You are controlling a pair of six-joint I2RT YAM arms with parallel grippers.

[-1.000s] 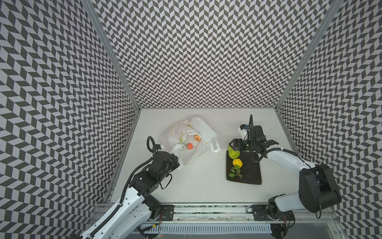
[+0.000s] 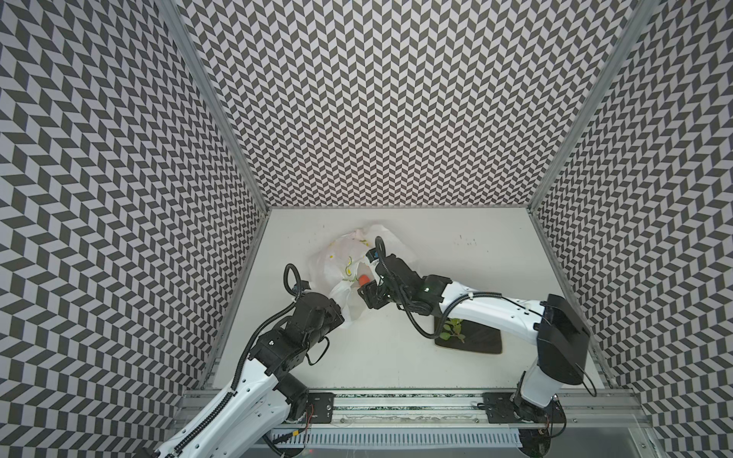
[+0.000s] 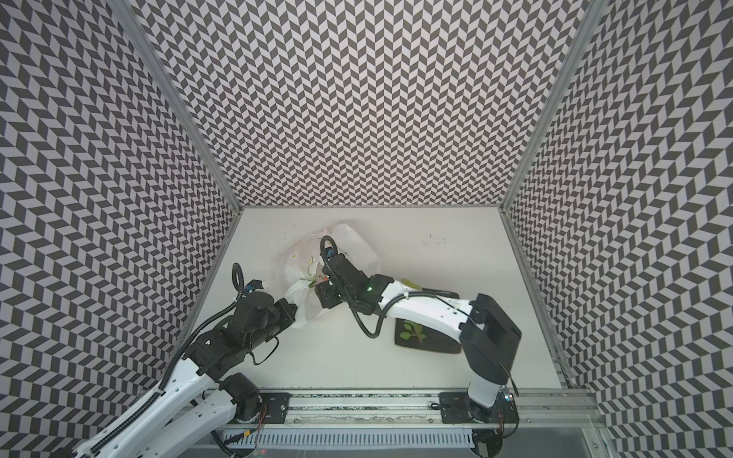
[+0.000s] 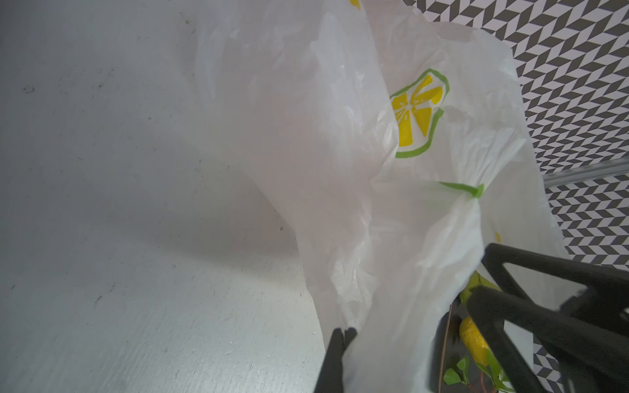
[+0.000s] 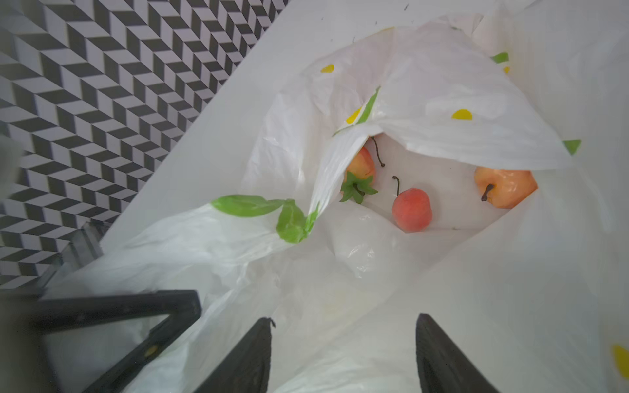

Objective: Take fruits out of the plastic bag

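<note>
The white plastic bag [image 2: 339,255] lies crumpled at centre-left. My left gripper is shut on the bag's near part, whose plastic rises over its fingers. My right gripper is over the bag's opening with its fingers apart and nothing between them. Inside, in the right wrist view, are a red fruit [image 5: 411,211], an orange fruit [image 5: 511,186] to its right and another fruit [image 5: 360,167] with green leaves at left, partly under a fold. In the top left view my right arm hides part of the opening.
A dark tray [image 2: 477,343] with leafy fruit, including a yellow one [image 4: 475,340], lies at right, partly under my right arm. The table [image 2: 488,236] is bare at the back right and along the front.
My right arm has swung left from above the tray to the bag's opening, now covering part of it. My left arm looks unchanged.
</note>
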